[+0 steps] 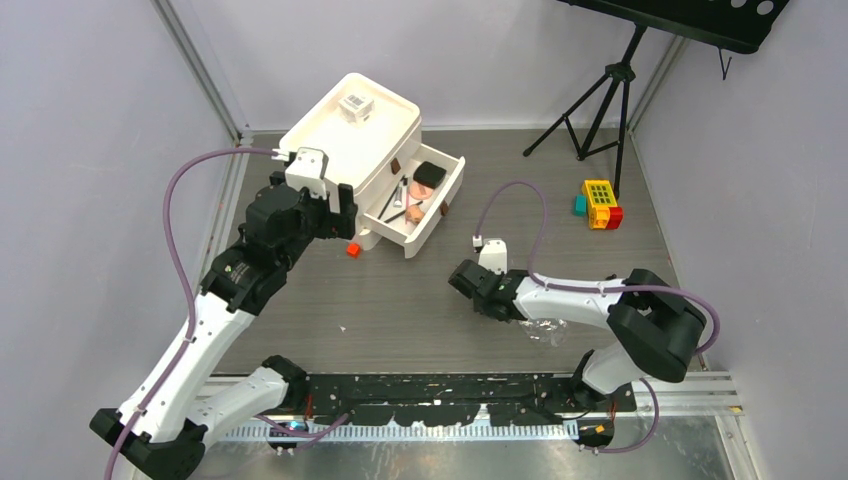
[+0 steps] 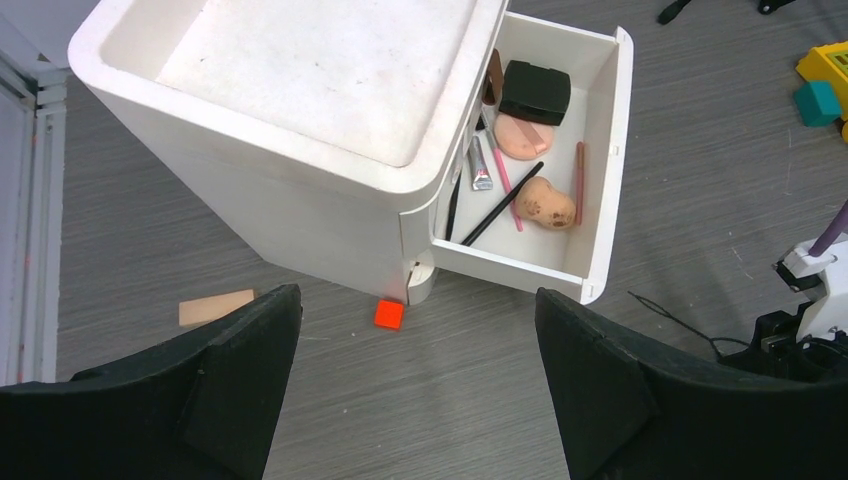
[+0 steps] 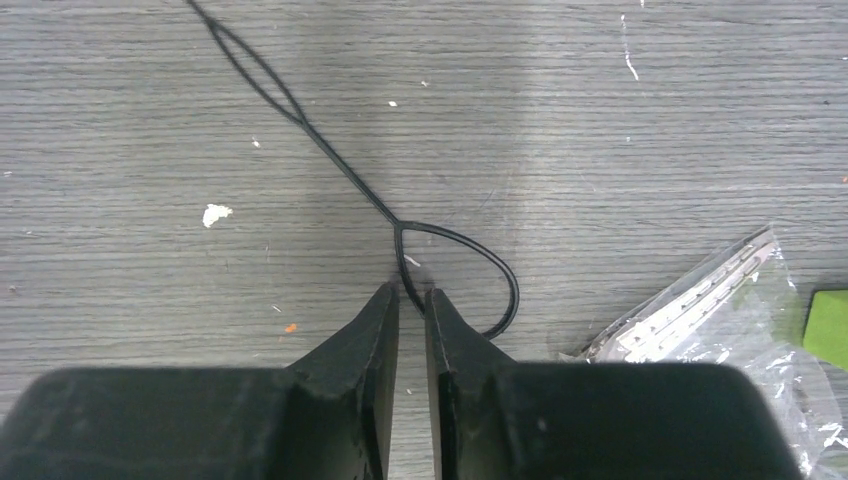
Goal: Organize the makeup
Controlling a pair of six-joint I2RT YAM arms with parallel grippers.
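Observation:
A white storage box (image 1: 340,135) has its drawer (image 1: 431,232) pulled out, holding a black compact (image 2: 535,92), sponges, pencils, brushes and a tube (image 2: 480,165). My left gripper is open above the table at the box's near side, holding nothing. My right gripper is low over the table, its fingertips a narrow gap apart at a looped black cord (image 3: 350,170); whether the cord is between them is unclear. A clear plastic bag (image 3: 750,370) lies to the right of it.
An orange cube (image 2: 389,313) and a wooden block (image 2: 215,305) lie near the box. Yellow, red and teal blocks (image 1: 600,203) sit at the right, by a black stand (image 1: 618,75). The middle table is mostly clear.

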